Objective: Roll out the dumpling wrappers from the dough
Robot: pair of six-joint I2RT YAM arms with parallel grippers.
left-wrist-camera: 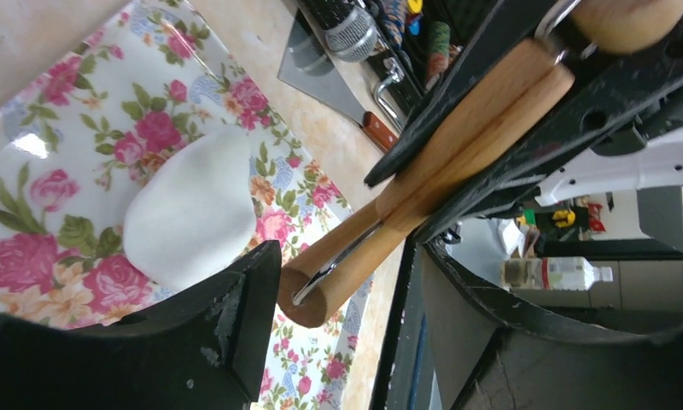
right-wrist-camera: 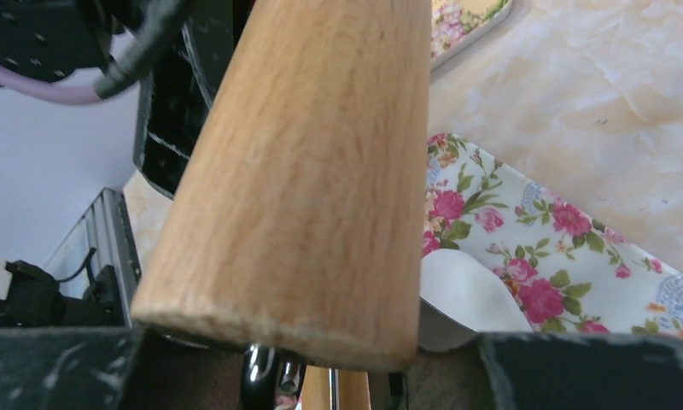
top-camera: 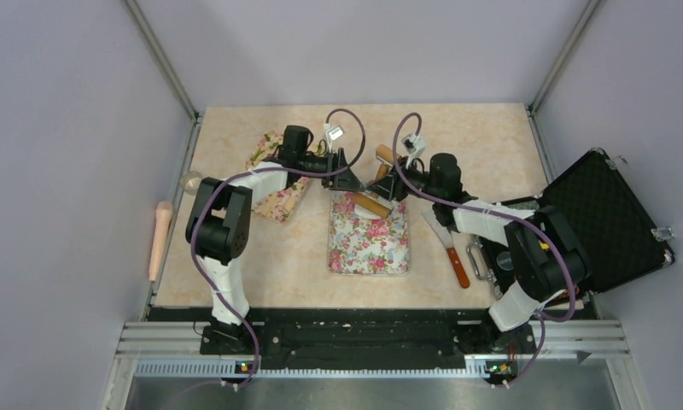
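Note:
A flattened white piece of dough rests on the floral tray at centre. Above it my right gripper is shut on a wooden roller, whose thick cylinder fills much of the right wrist view. My left gripper is part open beside the roller, its fingers apart on either side of the wooden piece's near end in the left wrist view; whether it touches is unclear.
A second floral tray lies back left. A knife lies right of the centre tray, beside an open black case with tools. A pale rod lies at the left edge. The back right table area is clear.

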